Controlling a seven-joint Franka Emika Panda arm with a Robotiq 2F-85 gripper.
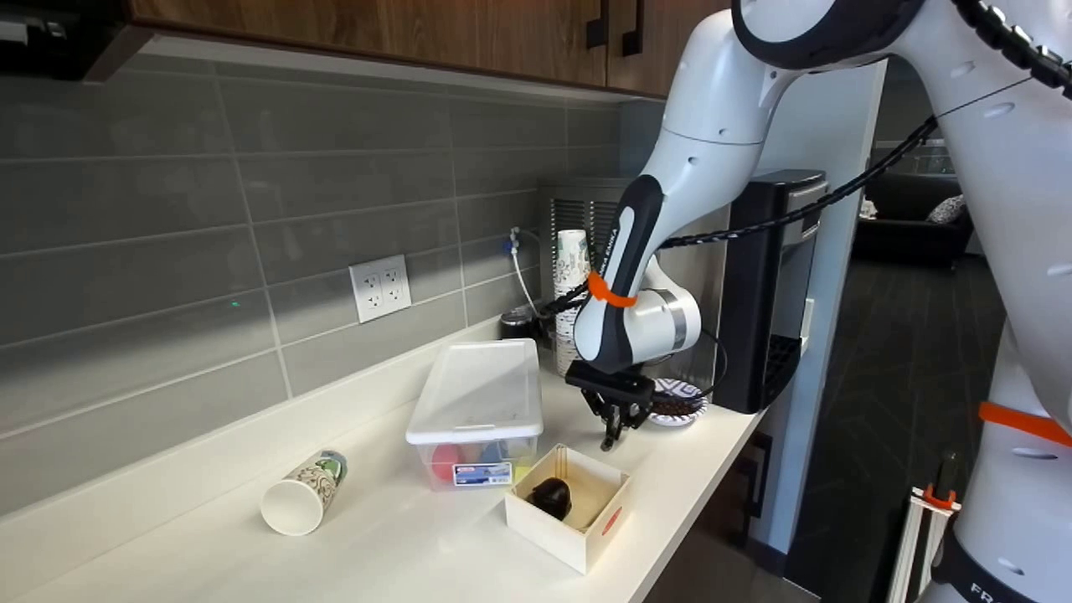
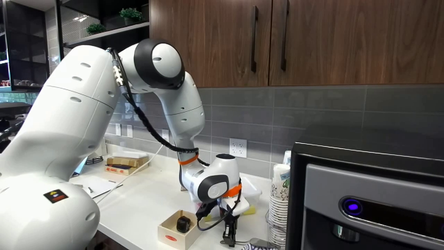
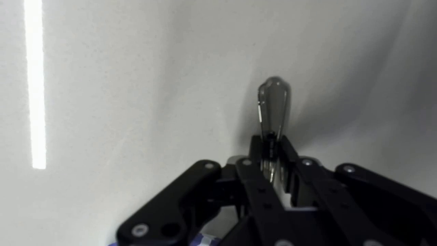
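Observation:
A thin metal utensil handle (image 3: 273, 102) with a rounded end lies along the white counter in the wrist view. My gripper is shut on it, the rounded end sticking out past the fingertips. What the other end looks like is hidden behind the fingers. In exterior view 1 the gripper (image 1: 610, 438) points down close to the counter, between an open wooden box (image 1: 605, 538) and a patterned bowl (image 1: 673, 417). Exterior view 2 has the gripper (image 2: 229, 241) low, right of the same box (image 2: 168, 238).
A black object (image 1: 549, 497) sits inside the box. Behind it stands a lidded clear bin (image 1: 477, 387), and a paper cup (image 1: 301, 497) lies on its side farther left. Stacked cups (image 2: 279, 204) and a black dispenser (image 2: 366, 183) border the right. The counter's front left is clear.

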